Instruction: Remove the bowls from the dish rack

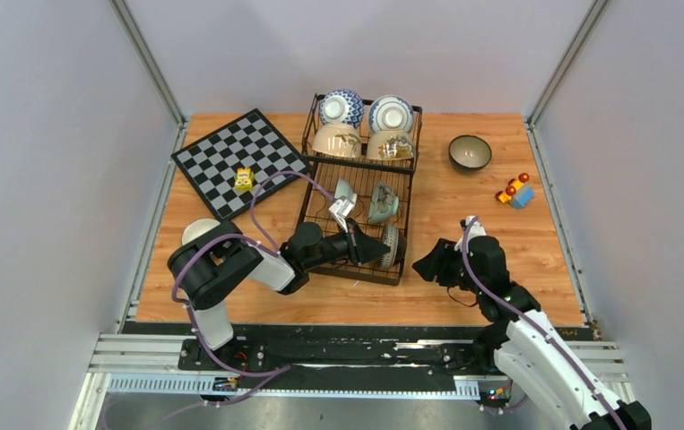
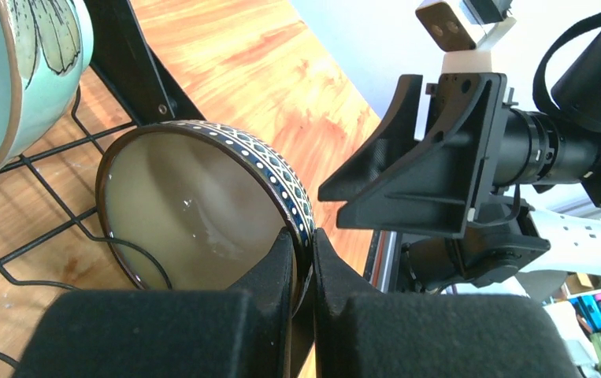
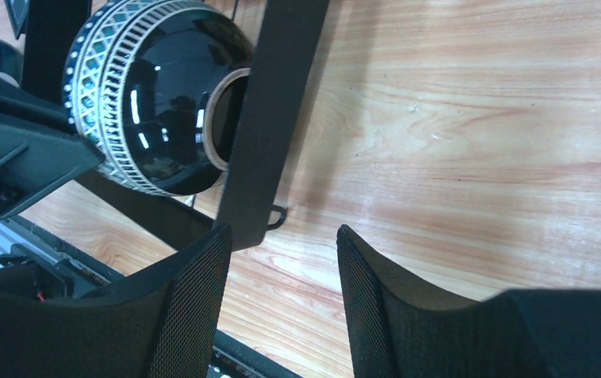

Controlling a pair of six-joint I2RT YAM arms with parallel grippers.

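A dark bowl with a patterned band (image 2: 187, 197) lies on its side in the lower level of the dish rack (image 1: 356, 279). My left gripper is shut on its rim. Behind it sit a pale teal bowl (image 1: 384, 203) and a white cup or bowl (image 1: 345, 193), partly hidden. The upper level holds two blue-white bowls (image 1: 342, 107) and two cream bowls (image 1: 336, 141). My right gripper is open beside the rack's right front, above bare wood, with nothing between its fingers.
A grey bowl (image 1: 469, 154) and a toy (image 1: 521, 196) are on the right of the table. A chessboard (image 1: 212, 157) with a yellow object lies at the left, near a cream round item (image 1: 194, 231). Bare wood lies right of the rack.
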